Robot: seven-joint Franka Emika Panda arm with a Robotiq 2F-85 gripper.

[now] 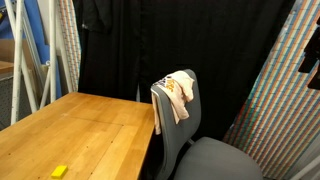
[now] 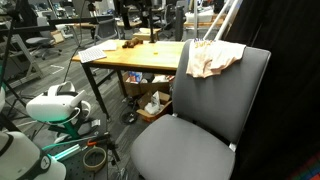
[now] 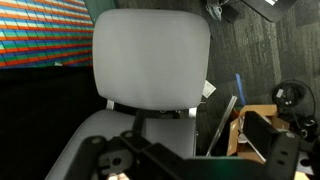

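A pale pink cloth with a printed patch point(image 1: 174, 94) hangs over the top of the grey chair's backrest point(image 1: 184, 125). In exterior view 2 the same cloth point(image 2: 211, 58) drapes down the front of the backrest. My gripper is high above the chair, looking down on it, well apart from the cloth. Its dark fingers stand wide apart at the bottom of the wrist view, with nothing seen held between them. They hide part of the chair, and the cloth is mostly hidden there. At the right edge of exterior view 1, only part of the dark gripper shows.
A wooden table point(image 1: 85, 130) beside the chair carries a small yellow block point(image 1: 59, 171). Black curtains point(image 1: 225, 50) hang behind. A cardboard box point(image 2: 153, 105) with items sits on the floor under the table. The chair's seat point(image 2: 185, 150) is empty.
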